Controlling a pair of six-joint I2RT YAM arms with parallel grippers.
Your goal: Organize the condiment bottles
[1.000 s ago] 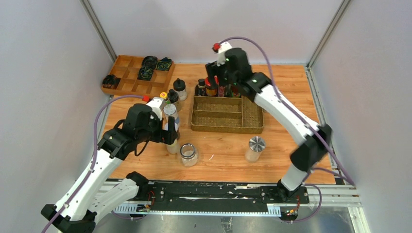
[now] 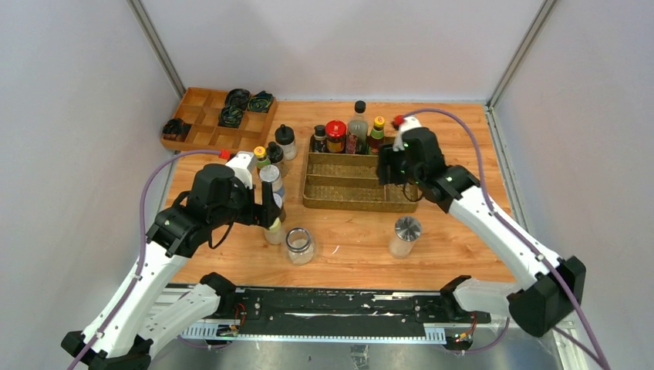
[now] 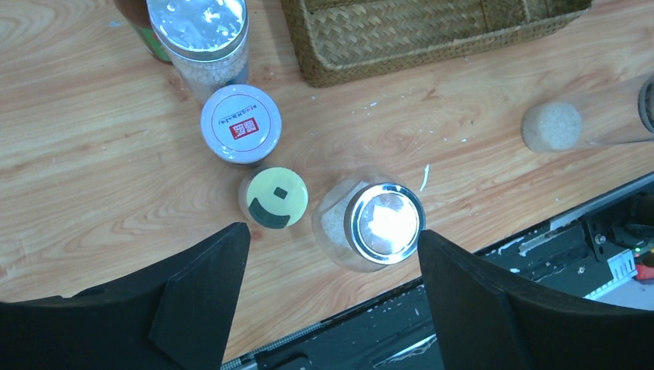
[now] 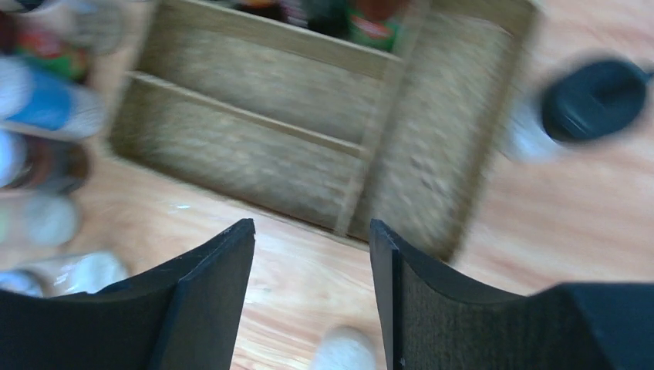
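A woven tray (image 2: 339, 202) holds several bottles in its back compartment, among them a red-lidded jar (image 2: 336, 131); its front compartments look empty. My right gripper hangs over the tray's right side, empty, its fingers apart in the blurred right wrist view. My left gripper is open and empty above the loose containers on the left: a glass jar (image 3: 383, 223), a pale-lidded bottle (image 3: 274, 196), a white-lidded jar (image 3: 241, 123) and others behind. A tall shaker (image 2: 405, 239) stands in front of the tray at the right.
A wooden divided box (image 2: 202, 139) with dark bundles sits at the back left. A dark-lidded container stands right of the tray; mostly bare table lies between the tray and the front edge. Walls close the back and sides.
My right gripper has come down and to the right from over the back bottles to over the tray's right side. The left arm has barely moved.
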